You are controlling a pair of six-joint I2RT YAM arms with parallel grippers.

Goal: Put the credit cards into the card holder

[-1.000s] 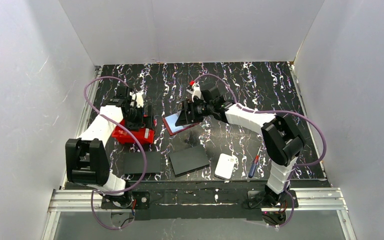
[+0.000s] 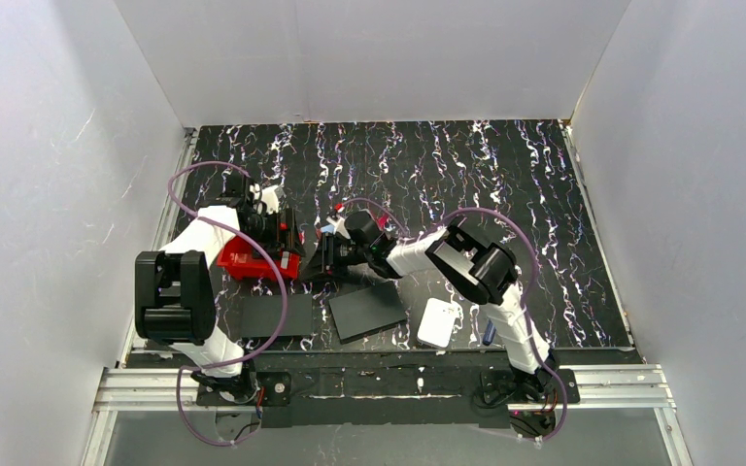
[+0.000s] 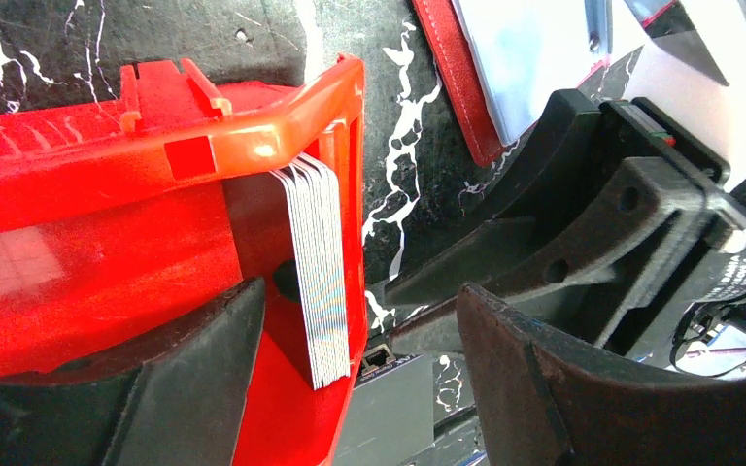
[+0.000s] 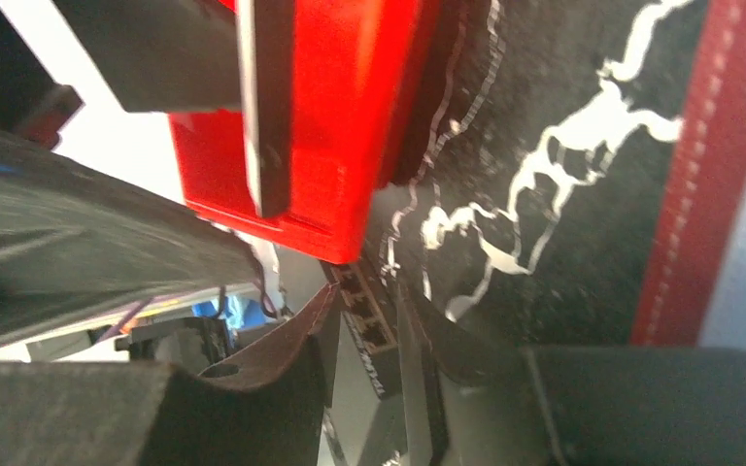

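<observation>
A red plastic container (image 2: 257,267) lies under my left gripper (image 2: 277,238). In the left wrist view a stack of thin white-edged cards (image 3: 316,272) stands inside its right end. My left gripper's fingers are open around that end, above the cards. My right gripper (image 2: 322,257) is just right of the container; in the right wrist view its fingertips are close together at the bottom, with no card visible between them. A red card wallet (image 3: 447,68) with light blue cards (image 3: 505,58) lies beyond the right gripper.
Two dark grey slabs (image 2: 367,311) lie along the front, with a white rectangular object (image 2: 436,322) and a blue-handled screwdriver (image 2: 489,331) to their right. The back of the marble surface is clear.
My right gripper has moved left and toward the front, from over the wallet to beside the red container. The left gripper has barely moved.
</observation>
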